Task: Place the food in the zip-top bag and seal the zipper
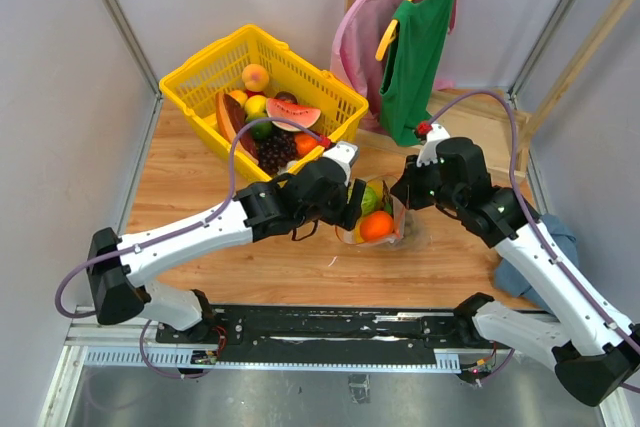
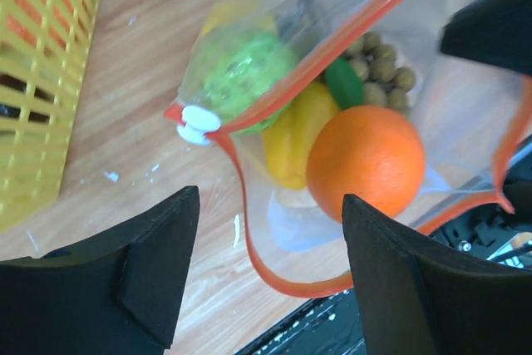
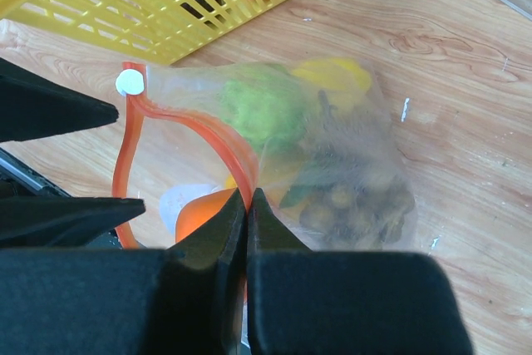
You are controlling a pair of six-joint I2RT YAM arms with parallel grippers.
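The clear zip top bag (image 1: 390, 227) with an orange-red rim holds an orange (image 2: 366, 160), a green round item (image 2: 245, 76), yellow pieces (image 2: 295, 139) and grey-brown grapes (image 2: 382, 72). A white slider (image 3: 130, 82) sits at one corner of the rim. My right gripper is shut at the bag's rim, the orange strip running into its fingertips. My left gripper is part open at the bag's mouth, the orange-red rim running between its fingers.
A yellow basket (image 1: 175, 87) of fruit stands at the back left. Pink and green garments (image 1: 415, 57) hang from a wooden rack at the back right. A blue cloth (image 1: 540, 257) lies at the right.
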